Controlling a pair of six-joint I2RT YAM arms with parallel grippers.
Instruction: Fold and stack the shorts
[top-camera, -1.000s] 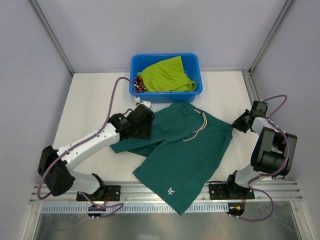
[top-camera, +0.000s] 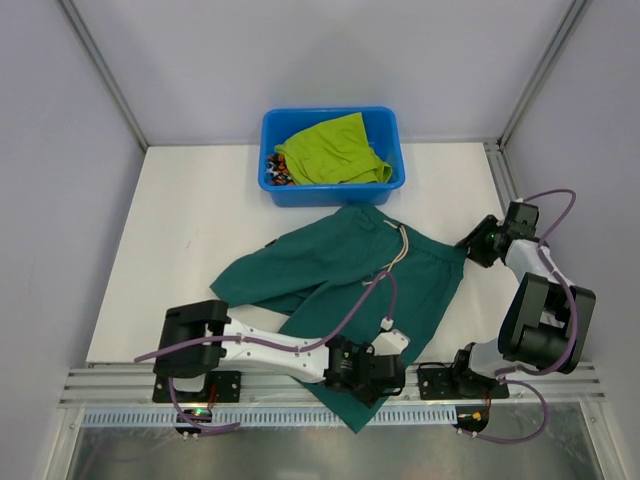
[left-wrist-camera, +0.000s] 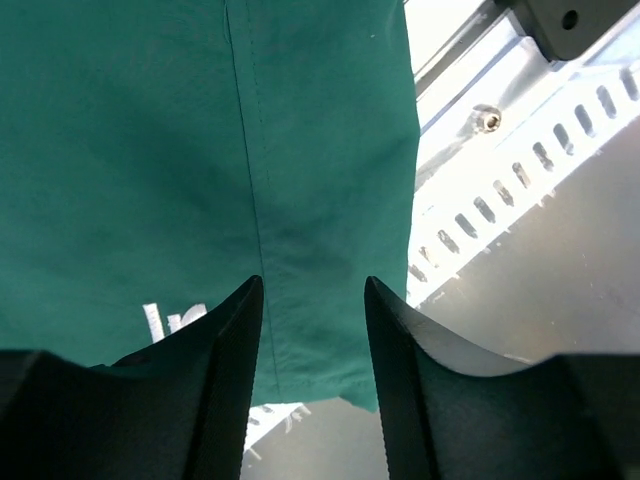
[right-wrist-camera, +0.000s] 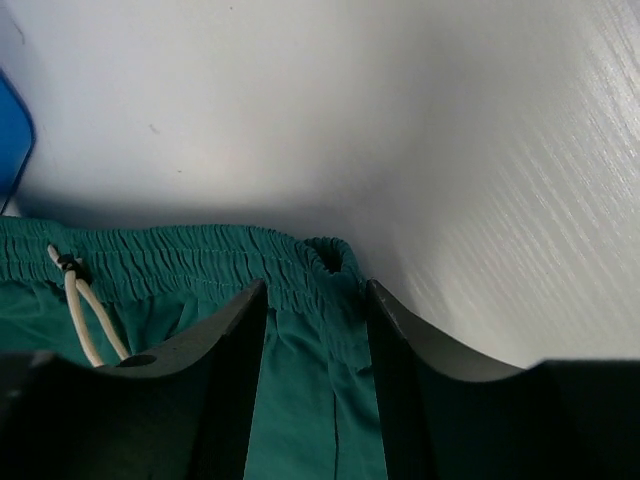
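Observation:
Dark green shorts (top-camera: 340, 250) lie spread across the white table, the near leg hanging over the front edge. My left gripper (top-camera: 370, 395) is low over that near leg; in the left wrist view its fingers (left-wrist-camera: 190, 390) stand apart above the hem fabric. My right gripper (top-camera: 470, 247) is at the right end of the waistband (right-wrist-camera: 180, 260); in the right wrist view its open fingers straddle the bunched waistband corner. The cream drawstring (right-wrist-camera: 85, 310) lies on the waistband.
A blue bin (top-camera: 333, 195) with yellow-green cloth and multicoloured items stands at the back. The left part of the white table (top-camera: 170, 230) is clear.
My left arm has swung from over the upper left of the shorts down and right to the front leg, which has shifted slightly. The right gripper has barely moved.

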